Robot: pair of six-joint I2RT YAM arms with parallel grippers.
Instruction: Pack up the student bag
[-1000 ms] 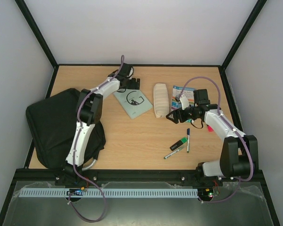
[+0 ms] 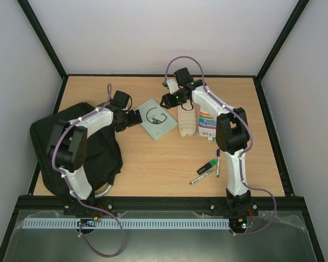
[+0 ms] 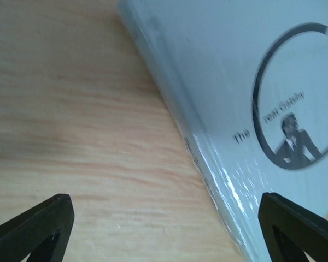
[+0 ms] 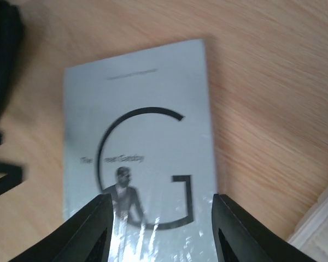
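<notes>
A pale grey-blue book [image 2: 158, 121] with a large black G lies flat near the table's middle. Off its left edge, my left gripper [image 2: 135, 117] is open and empty; the book [image 3: 208, 98] fills the right of the left wrist view. My right gripper [image 2: 167, 102] hovers at the book's upper right, its fingers partly open with nothing between them; below it the book [image 4: 139, 142] shows in the right wrist view. On the left lies the black bag [image 2: 101, 158], partly covered by my left arm.
A beige pencil case [image 2: 187, 123] and a colourful printed booklet [image 2: 207, 126] lie right of the book, partly under my right arm. A green-and-black item [image 2: 206, 167] and markers [image 2: 200, 177] rest at the front right. The front middle is clear.
My left gripper has come down and left from the book's top to its left side. My right gripper has moved back and left, from the booklet and pencil case to the book.
</notes>
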